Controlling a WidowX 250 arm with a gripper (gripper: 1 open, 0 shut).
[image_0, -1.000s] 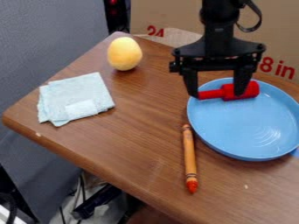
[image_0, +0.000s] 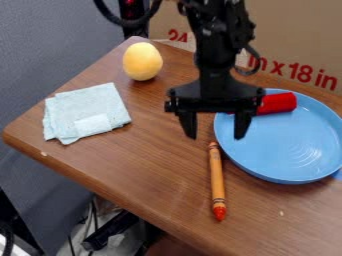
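My black gripper (image_0: 214, 122) is open over the table's middle, its fingers straddling the space beside the blue plate (image_0: 291, 150)'s left edge, above the upper end of an orange crayon (image_0: 217, 185) with a red tip. A red cylinder (image_0: 278, 101) lies on the back of the plate, partly hidden by the gripper. Nothing shows between the fingers.
A yellow egg-shaped object (image_0: 142, 61) stands at the back left. A folded pale cloth (image_0: 86, 113) lies on the left of the wooden table (image_0: 140, 170). Cardboard (image_0: 294, 45) stands behind. The front-left tabletop is bare.
My gripper has moved left and down from over the red cylinder toward the crayon's upper end, uncovering less of the plate's left side. The objects are where they were.
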